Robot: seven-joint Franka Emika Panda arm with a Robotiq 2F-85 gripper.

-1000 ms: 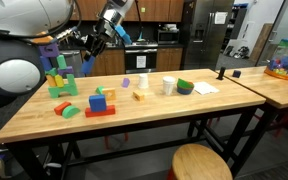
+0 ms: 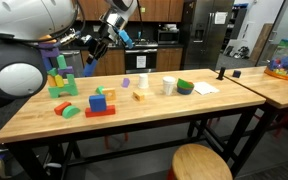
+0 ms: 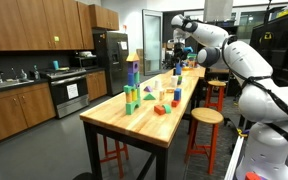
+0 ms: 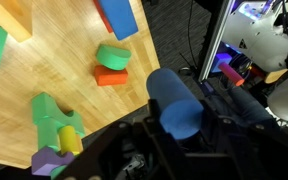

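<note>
My gripper (image 2: 91, 58) is shut on a blue cylinder (image 2: 89, 69), above the left part of the wooden table. In the wrist view this blue cylinder (image 4: 169, 92) points towards the camera and hides much of the fingers. Beside it in exterior view 1 stands a tower of green blocks (image 2: 60, 87) with yellow, blue and purple pieces. Exterior view 2 shows the same stacked tower (image 3: 131, 94) upright near the table's corner.
In front of the tower lie a red block (image 2: 63, 107), a green block (image 2: 71, 112) and a blue cube (image 2: 97, 103) on a long red block (image 2: 101, 113). White cups (image 2: 169, 84) and a green bowl (image 2: 185, 87) stand further right. The right tabletop has free room.
The arm has shifted only very slightly, with the blue cylinder staying in the gripper. No block on the table has visibly moved.
</note>
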